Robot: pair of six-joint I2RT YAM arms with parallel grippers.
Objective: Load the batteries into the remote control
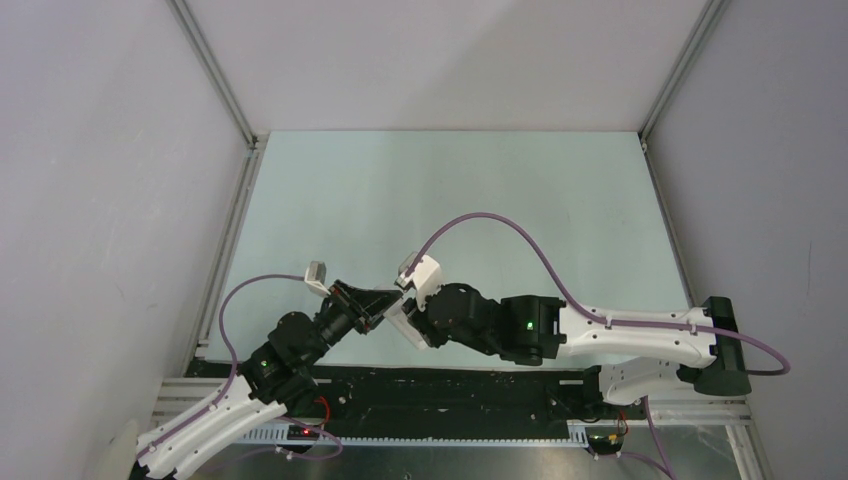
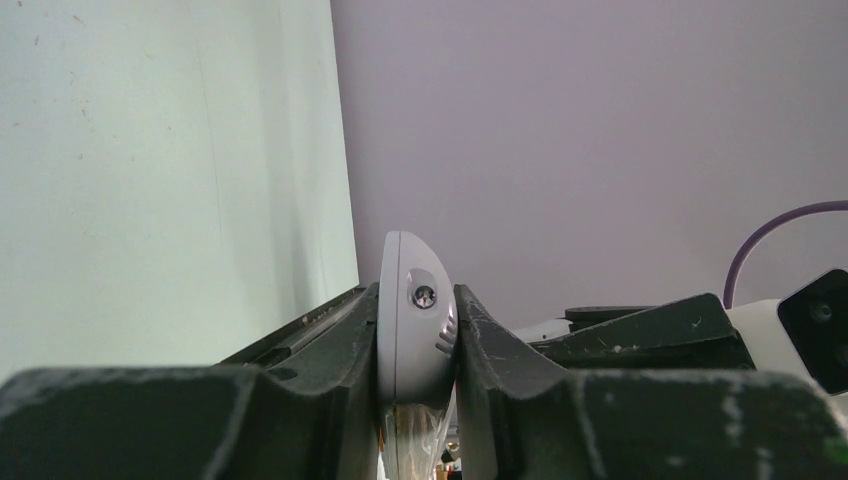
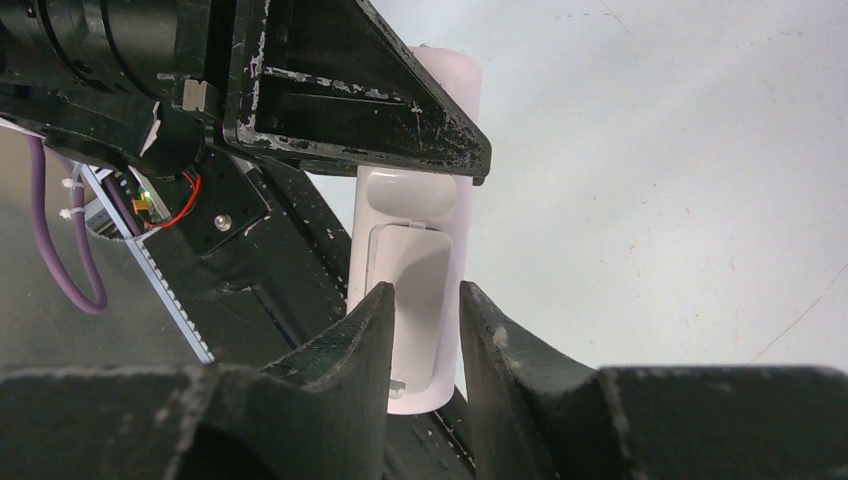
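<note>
A white remote control [image 3: 408, 200] is clamped across its upper part by my left gripper, which is shut on it. In the right wrist view the remote's back faces the camera, and its battery cover [image 3: 410, 300] sits in the recess. My right gripper stands part open over the cover, its two fingertips on either side of it in that view. Nothing shows gripped between them; whether they touch the remote I cannot tell. From the top, the remote [image 1: 405, 325] is mostly hidden between both grippers. No loose batteries are in view.
The pale table [image 1: 460, 180] is bare behind and to either side of the arms. A black strip [image 1: 450, 405] runs along its front edge, and walls stand at left and right. Purple cables [image 1: 520, 232] loop over both arms.
</note>
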